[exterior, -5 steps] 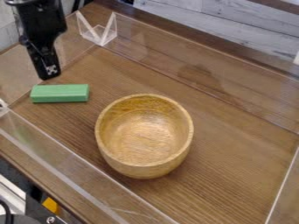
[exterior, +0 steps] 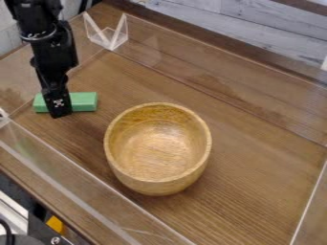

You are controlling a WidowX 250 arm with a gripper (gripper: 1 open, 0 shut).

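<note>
A green rectangular block [exterior: 80,100] lies flat on the wooden table at the left. My black gripper [exterior: 50,100] is down over the block's left part, its two fingers apart and reaching to the block's level. Whether the fingers touch the block is hard to tell. A large tan round bowl [exterior: 157,146] stands to the right of and below the block.
A clear V-shaped object [exterior: 110,34] sits at the top left, to the right of the arm. The right half of the wooden table [exterior: 255,115] is clear. A clear edge strip runs along the lower left.
My gripper has come down from above the block onto its left part. The block and bowl appear where they were.
</note>
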